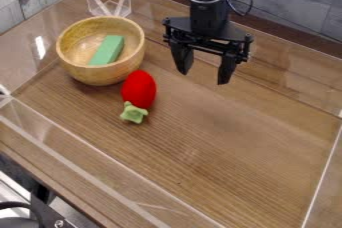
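Observation:
The black gripper (pixel 207 62) hangs over the back middle of the wooden table (pixel 227 152), its fingers spread apart with nothing visible between them. A red oval object (pixel 139 89) lies on the table below and left of it, with a small green object (pixel 134 113) just in front of that. At the left, a tan bowl (pixel 78 60) holds a green block (pixel 108 49).
The right and front of the table are clear. A dark round object (pixel 20 215) shows at the bottom left edge. A pale wall edge runs along the top left.

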